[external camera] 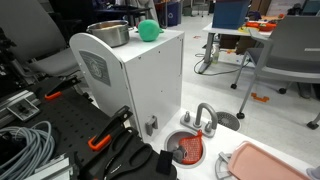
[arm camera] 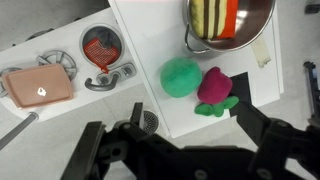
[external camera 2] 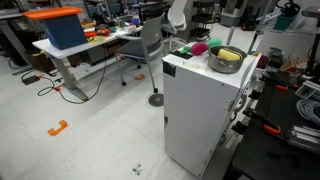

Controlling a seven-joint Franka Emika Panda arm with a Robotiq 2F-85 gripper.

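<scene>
In the wrist view my gripper is open, its two dark fingers wide apart and nothing between them. Beyond the gap, on the white cabinet top (arm camera: 155,45), lie a round green object (arm camera: 181,77) and a magenta vegetable-like toy (arm camera: 214,86) with green leaves. Beside them stands a metal pot (arm camera: 233,43) holding a yellow-and-brown striped piece (arm camera: 209,17) and a red-orange piece. From exterior view 1, the pot (external camera: 110,34) and green object (external camera: 149,30) show on the cabinet. The gripper cannot be made out clearly in either exterior view.
A small round sink (external camera: 183,149) with a faucet and a red utensil sits low beside the cabinet. Next to it is a pinkish tray (external camera: 262,163). Black tools and coiled cable (external camera: 27,150) cover the dark surface. Grey chairs and a table with a blue bin (external camera 2: 57,30) stand behind.
</scene>
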